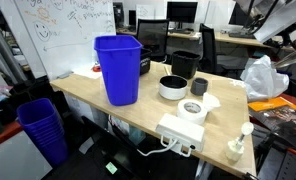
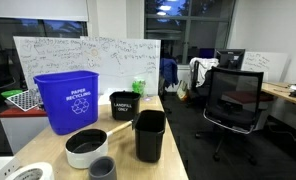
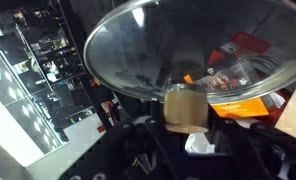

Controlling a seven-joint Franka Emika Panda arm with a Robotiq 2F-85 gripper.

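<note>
A clear, dark-rimmed glass lid [image 3: 138, 52] with a light wooden knob [image 3: 185, 106] fills the upper middle of the wrist view. My gripper is shut on the knob, and the lid is seen tilted in front of the camera. In exterior view 1 the arm's end enters at the top right corner, high above the table's right side, where the fingers are hard to make out. A white pot [image 2: 86, 147] with a dark inside stands uncovered on the table [image 1: 223, 115], away from the gripper.
A blue recycling bin [image 1: 118, 72], black bins [image 2: 149, 136], a grey mug [image 1: 199, 87], a white tape roll [image 1: 192, 110], a white power box [image 1: 180, 132] and a pump bottle [image 1: 236, 144] share the table. Bare tabletop lies right of the mug.
</note>
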